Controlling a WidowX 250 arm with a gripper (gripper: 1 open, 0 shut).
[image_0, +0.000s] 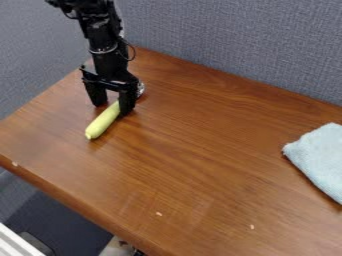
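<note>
My black gripper (112, 92) is low over the left side of the wooden table, at the upper end of a pale yellow-green elongated object (102, 123), which lies diagonally and extends toward the front left. Whether the fingers are closed on it is unclear. A silvery round item, partly hidden, sits just behind the gripper.
A light blue cloth (315, 160) lies at the right edge of the table (201, 170). The middle and front of the table are clear. A grey padded wall stands behind. The table's left edge drops off near the bottom left.
</note>
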